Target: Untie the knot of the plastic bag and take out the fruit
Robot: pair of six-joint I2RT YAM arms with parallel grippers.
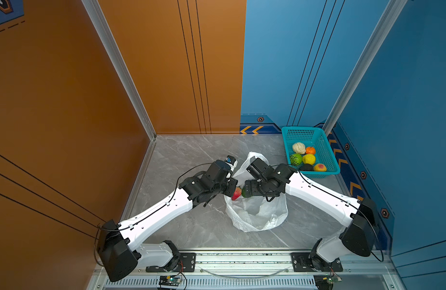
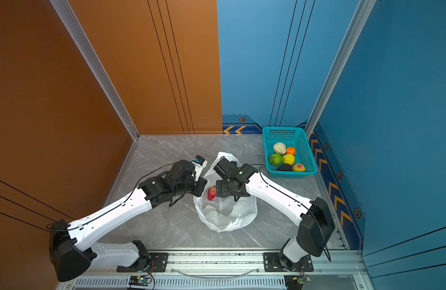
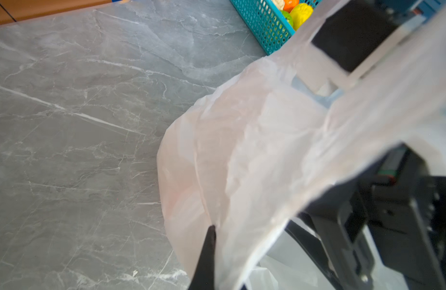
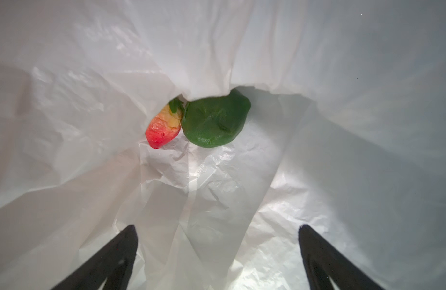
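The white plastic bag (image 1: 256, 217) lies open at the table's centre. Inside are a red-yellow strawberry (image 4: 162, 126) and a green fruit (image 4: 214, 120), side by side under a fold in the right wrist view. My left gripper is shut on the bag's rim, the thin plastic rising from between its fingers. My right gripper hangs over the bag's inside, fingers wide apart with nothing between them.
A teal basket (image 2: 289, 134) with several fruits stands at the back right. Bare marble table (image 1: 179, 154) shows left of the bag, and walls border the table at the back and sides.
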